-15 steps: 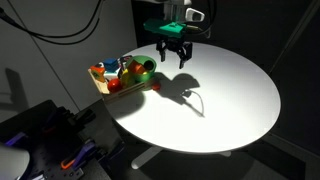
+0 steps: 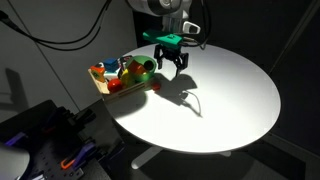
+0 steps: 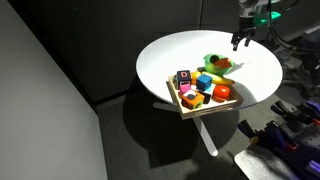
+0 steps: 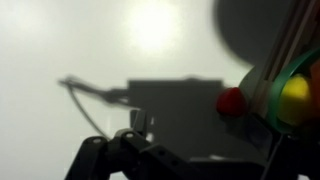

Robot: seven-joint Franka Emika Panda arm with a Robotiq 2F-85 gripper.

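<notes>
A small red object [image 2: 156, 86] lies on the white table just outside the wooden tray, close to the green bowl [image 2: 149, 66]. In the wrist view the red object [image 4: 231, 102] appears toward the right, between the spread fingers and near the rim of the green bowl [image 4: 278, 88]. Above the table hangs my gripper [image 2: 170, 67], open and with nothing held. From the other side, the gripper [image 3: 242, 44] shows beyond the bowl [image 3: 210, 66], clear of the tabletop. I cannot make out the small red object there.
The wooden tray [image 3: 190, 112] holds several colourful items, among them a blue cube [image 3: 204, 81] and a red round thing [image 3: 221, 92]. A yellow item [image 4: 295, 98] sits in the bowl. Most of the white table [image 2: 215, 115] is bare.
The tray, bowl and red object have stayed put.
</notes>
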